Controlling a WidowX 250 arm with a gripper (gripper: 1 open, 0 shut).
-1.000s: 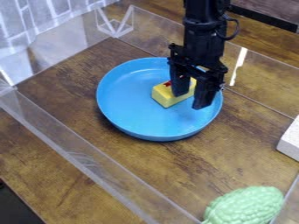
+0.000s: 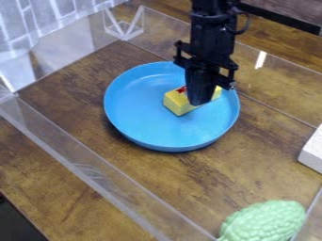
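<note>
A blue round plate (image 2: 145, 122) lies on the wooden table, and on it sits a yellow block (image 2: 182, 103) with a bit of red on top. My black gripper (image 2: 199, 92) is lowered onto the block from above and covers part of it; its fingertips look close together, with nothing clearly between them.
A green bumpy object (image 2: 262, 222) lies at the bottom right, and a white block (image 2: 310, 146) at the right edge. Clear plastic walls cross the table at the left and top. The bare wood at the left and lower middle is free.
My gripper has moved a little left over the block since a second ago.
</note>
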